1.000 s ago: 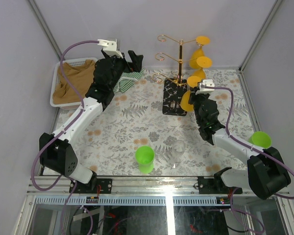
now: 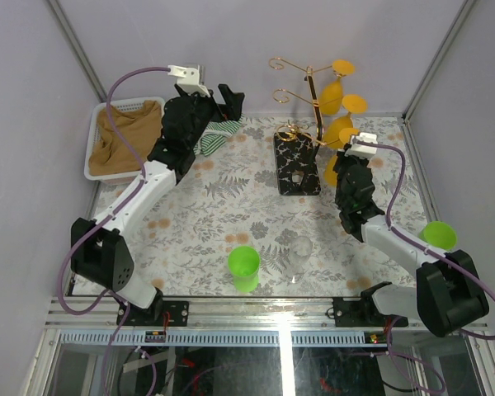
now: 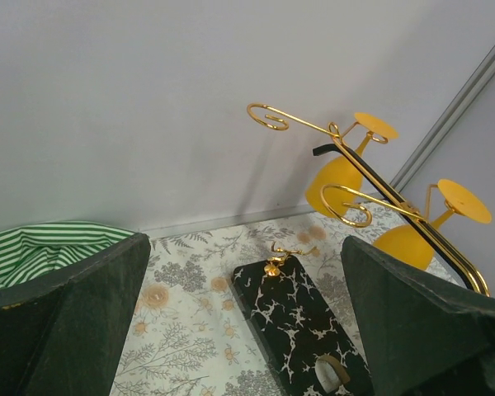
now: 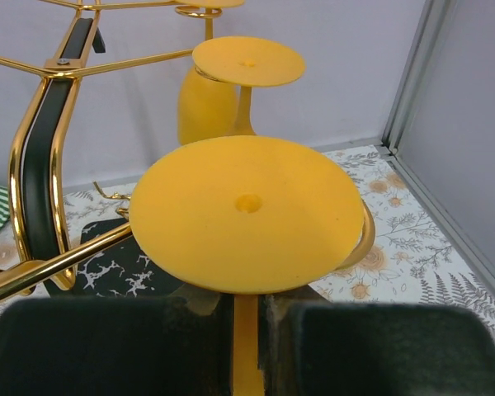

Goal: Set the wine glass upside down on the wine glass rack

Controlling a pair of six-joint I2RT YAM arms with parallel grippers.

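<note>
The gold rack (image 2: 313, 107) on a black marble base (image 2: 289, 165) carries yellow wine glasses hanging upside down (image 3: 338, 181). My right gripper is shut on the stem of the lowest yellow glass, whose round foot (image 4: 243, 219) fills the middle of the right wrist view beside a gold arm. My left gripper (image 2: 229, 103) stands open in the air at the upper left of the rack, with nothing between its fingers. A clear glass (image 2: 299, 256) at the front of the table is faint in the top view.
A white basket with brown cloth (image 2: 124, 140) is at back left, a striped cloth (image 2: 214, 140) beside it. Green cups stand at front centre (image 2: 244, 268) and right (image 2: 437, 235). The left middle of the table is clear. Walls bound the back and sides.
My right gripper has moved right with the yellow glass, and the upper part of the rack has swung right too. The left arm has barely moved.
</note>
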